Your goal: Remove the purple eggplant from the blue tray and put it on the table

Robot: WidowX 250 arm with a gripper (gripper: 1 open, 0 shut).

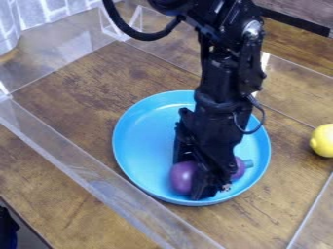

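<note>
The blue tray point(136, 146) is a round, shallow dish on the wooden table. Near its front rim lies the purple eggplant point(184, 177), partly covered by my black gripper point(205, 185). A purple end shows on each side of the fingers, with a greenish stem at the right. The gripper points down into the tray and its fingers are around the eggplant's middle. Whether they are closed tight on it cannot be made out, as the dark fingers hide the contact.
A yellow object point(321, 140) rests on the table at the right edge. A clear plastic wall point(78, 175) runs along the left and front of the tray. Bare wooden table point(78, 88) lies to the left and behind.
</note>
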